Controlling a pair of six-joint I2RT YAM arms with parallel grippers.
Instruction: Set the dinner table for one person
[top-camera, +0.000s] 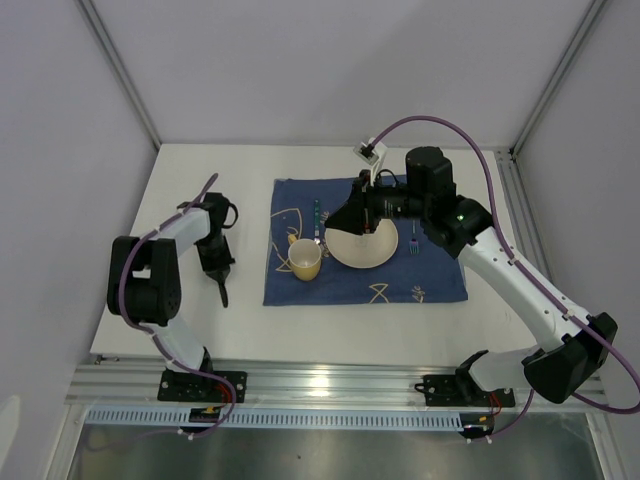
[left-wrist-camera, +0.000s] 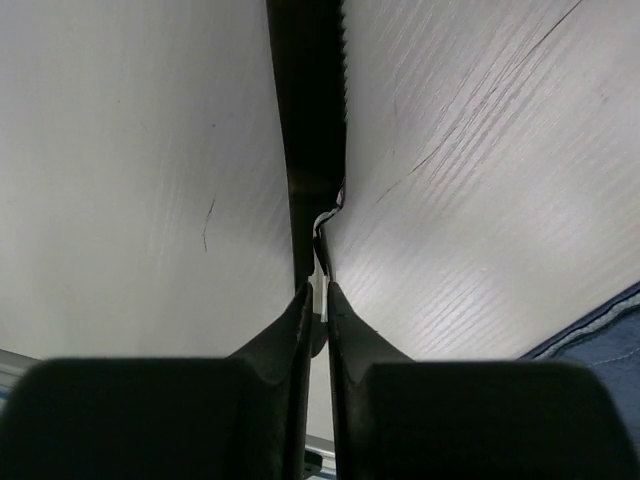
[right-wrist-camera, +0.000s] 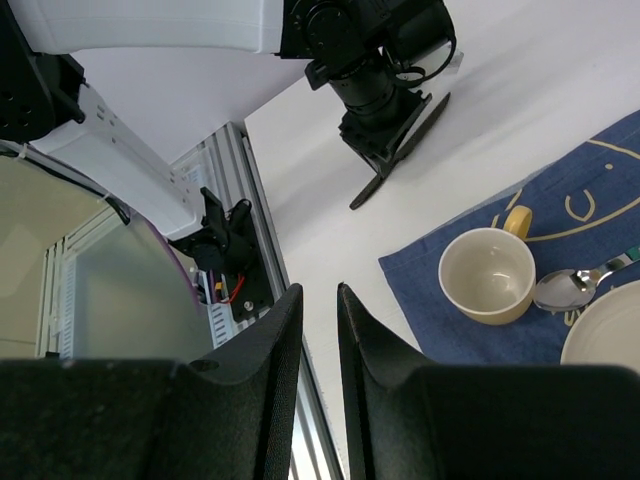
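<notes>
A dark knife (left-wrist-camera: 310, 110) lies on the white table at the left, seen close in the left wrist view, with my left gripper low over its lower part, fingertips close together; whether they hold it is unclear. My right gripper hangs over the plate (top-camera: 362, 250), its fingertips slightly apart, nothing visible between. A yellow-handled cup (top-camera: 305, 258) stands on the blue placemat (top-camera: 350, 292), with a spoon (right-wrist-camera: 565, 290) beside it and a blue fork (top-camera: 414, 240) right of the plate.
White table (top-camera: 300, 335) is bare along the front and right of the placemat. Metal rails and walls border the table.
</notes>
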